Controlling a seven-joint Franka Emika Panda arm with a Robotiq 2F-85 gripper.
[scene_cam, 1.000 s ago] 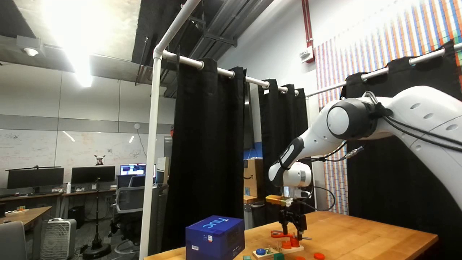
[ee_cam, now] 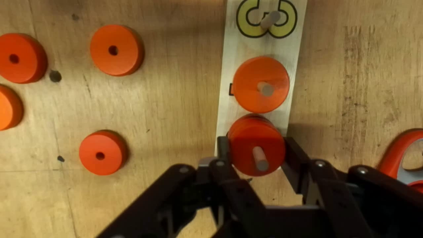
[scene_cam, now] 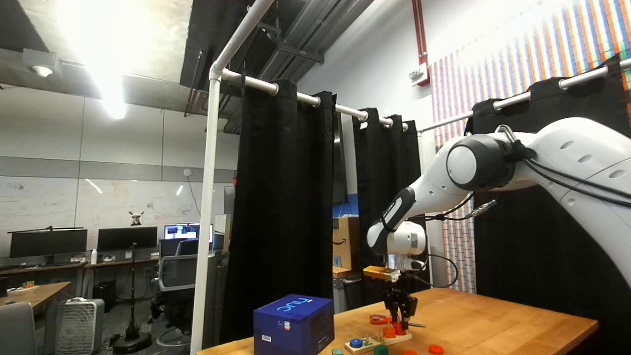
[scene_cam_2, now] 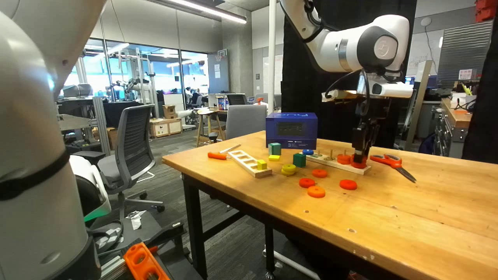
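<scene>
At the end of a wooden peg board, my gripper is shut on a red disc. The end peg pokes up through this disc, and the edge of at least one more red disc shows beneath it. Beside it on the board, an orange-red disc sits around its own peg. A bare peg stands by the yellow numeral 3. In the second exterior view the fingers reach down to the board's right end, close to the tabletop. A blue disc is at the board's far end.
Loose orange and red discs lie on the table in front of the board. Orange-handled scissors rest to its right, and a blue box stands behind. Green and yellow blocks and a wooden frame lie to the left.
The gripper's fingers have drawn closer together at the board's end. The board has shifted slightly left in the first exterior view.
</scene>
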